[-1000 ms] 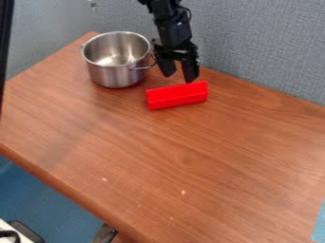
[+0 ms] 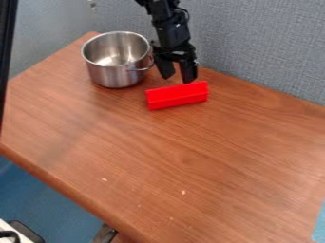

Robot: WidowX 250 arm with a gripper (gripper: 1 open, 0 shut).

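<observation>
My black gripper (image 2: pixel 176 66) hangs at the back of the table, just right of a steel pot (image 2: pixel 117 70) with side handles and above a long red block (image 2: pixel 177 95) lying on the wood. The fingers point down behind the block and look parted, with nothing visible between them.
The wooden table (image 2: pixel 191 171) is clear across its front and right. A grey padded panel (image 2: pixel 260 47) stands along the back. The table's left edge drops to a blue floor, with some dark gear at the bottom left.
</observation>
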